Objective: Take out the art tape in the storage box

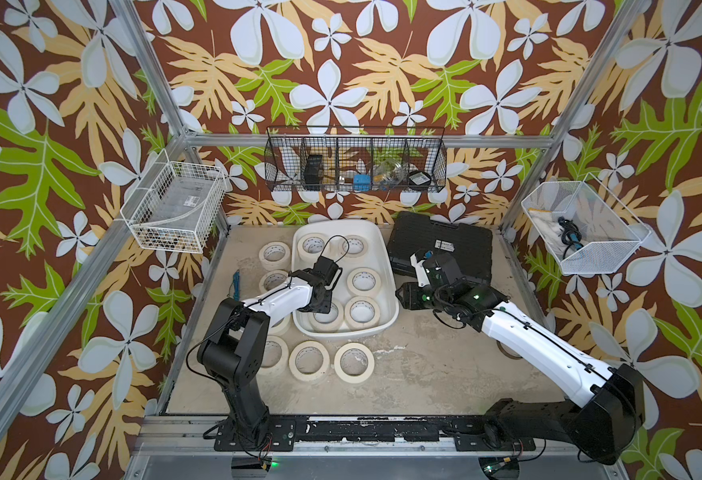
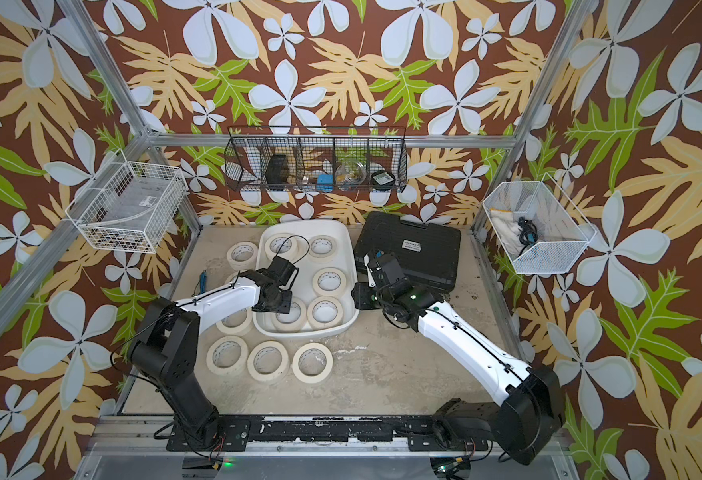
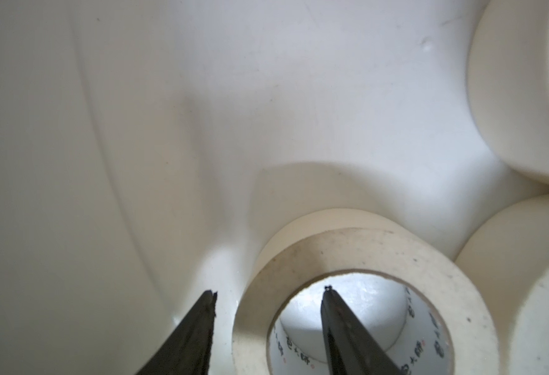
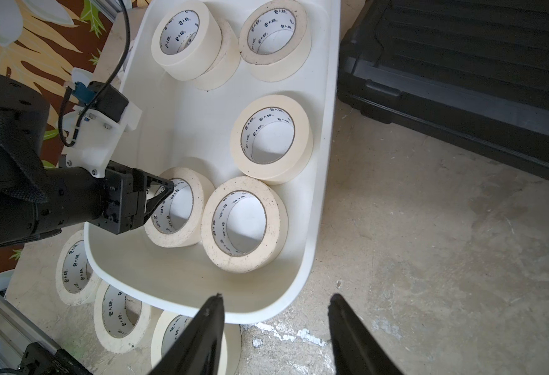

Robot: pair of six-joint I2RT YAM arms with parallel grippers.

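Observation:
The white storage box (image 4: 331, 156) holds several cream art tape rolls. My left gripper is open at the roll (image 3: 349, 250) in the box's near left part. One finger (image 3: 344, 328) reaches over that roll's hole, the other (image 3: 190, 334) is outside its left edge; contact cannot be made out. Touching this roll on its right is another roll (image 4: 275, 215), with a further roll (image 4: 302, 140) behind. A stacked pair (image 4: 194, 59) and a roll (image 4: 293, 65) lie at the far end. My right gripper hangs open and empty, right of the box.
Several tape rolls lie on the table outside the box, left of it and in front, including a front roll (image 1: 354, 377). A black case (image 1: 440, 237) stands behind my right arm. Bare table (image 1: 431, 364) spreads to the front right. Wire baskets hang on the frame.

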